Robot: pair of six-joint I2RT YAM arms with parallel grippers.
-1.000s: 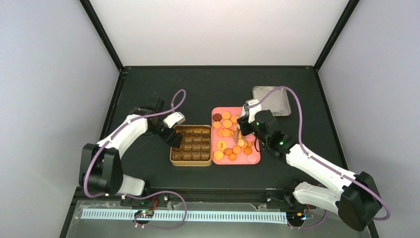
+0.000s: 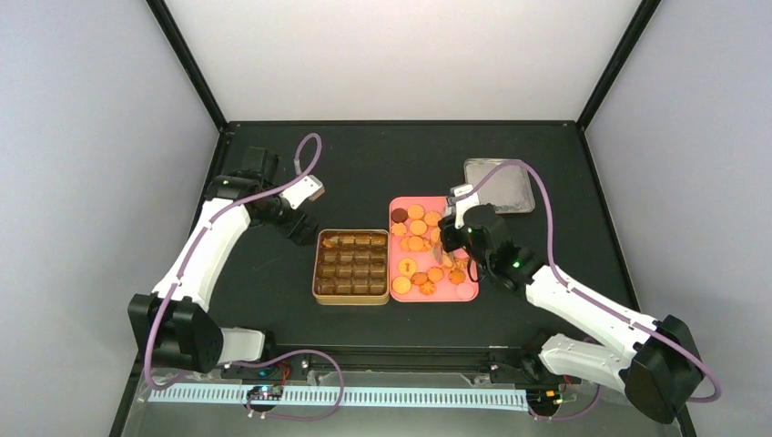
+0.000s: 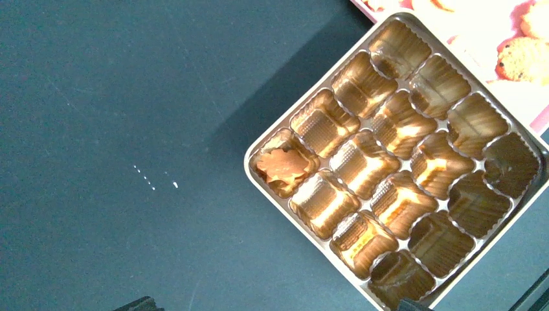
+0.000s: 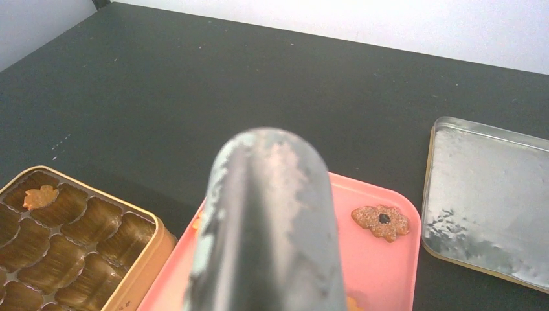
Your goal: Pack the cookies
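Observation:
The gold tin [image 2: 351, 299] has a grid of compartments. An orange-brown cookie [image 3: 283, 166] lies in one corner compartment, and the others look empty. Several cookies are spread on the pink tray [image 4: 382, 272], among them a brown flower-shaped one [image 4: 382, 221]. Just off the tin's far left corner, my left gripper is open, its fingertips barely showing at the lower edge of the left wrist view. Over the pink tray, my right gripper [image 2: 450, 235] is shut on a grey metal tool [image 4: 272, 220]. The tool's lower end [image 2: 438, 256] reaches among the cookies; whether it grips one I cannot tell.
A silver metal lid [image 4: 492, 194] lies on the black table behind the pink tray, to the right. Tin and tray stand side by side, almost touching. The table behind the tin and in front of both is bare.
My left arm has drawn back to the far left, from over the tin's left edge to beside its corner. My right arm is almost still, with the tool's lower end shifted slightly.

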